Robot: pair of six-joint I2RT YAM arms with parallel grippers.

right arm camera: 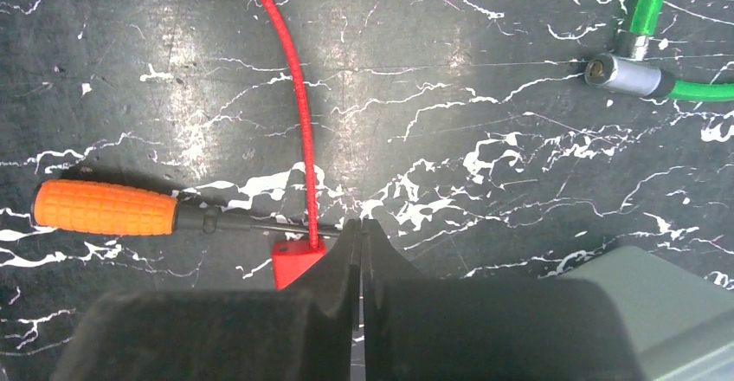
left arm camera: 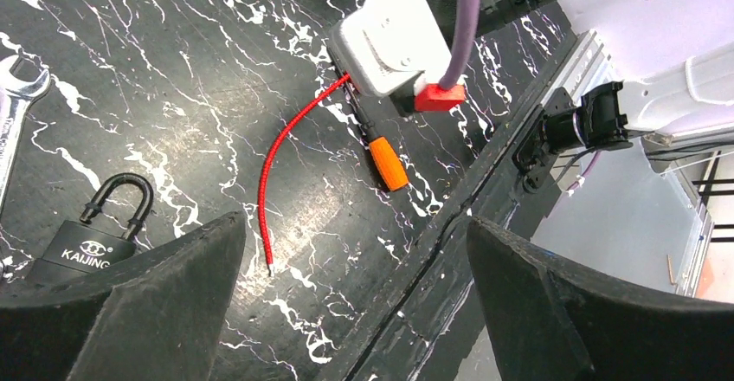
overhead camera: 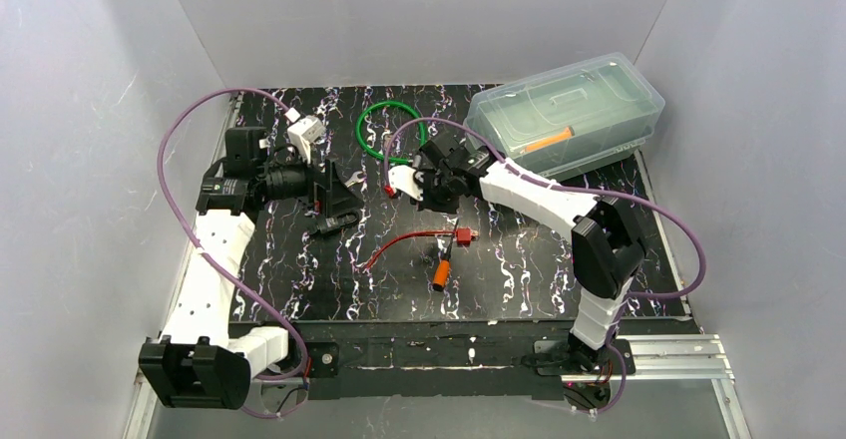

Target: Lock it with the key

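Observation:
A red cable lock [right arm camera: 305, 121], with a red block at one end, lies on the dark marbled table, its cable curving to a loose tip. My right gripper is shut above the table beside the red block [right arm camera: 294, 261], with nothing visible between its fingertips. A green cable lock [overhead camera: 363, 132] forms a ring at the back, its grey cylinder [right arm camera: 621, 74] showing in the right wrist view. A black padlock [left arm camera: 85, 247] with its shackle lies near my left gripper, which stands open and empty. Any key is too small to make out clearly.
An orange-handled screwdriver [right arm camera: 104, 207] lies beside the red block, its shaft passing close to it. A wrench [left arm camera: 13, 108] is on the left. The clear lidded box [overhead camera: 569, 110] fills the back right. Front table areas are free.

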